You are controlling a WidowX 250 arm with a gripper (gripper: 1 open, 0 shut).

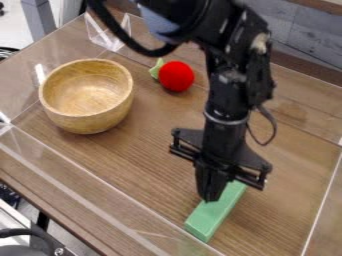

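Observation:
My black gripper (pixel 205 185) hangs low over the wooden table, its tip just above the upper end of a light green rectangular block (pixel 214 213) near the front. The fingertips are small and dark in this view; the gripper looks shut, and I see nothing held between them. The block lies flat, its top end partly behind the gripper.
A tan wooden bowl (pixel 86 95) sits at the left, a red tomato-like object (pixel 177 76) with a green item beside it at the back, partly near the arm. The table's right side and front left are mostly clear.

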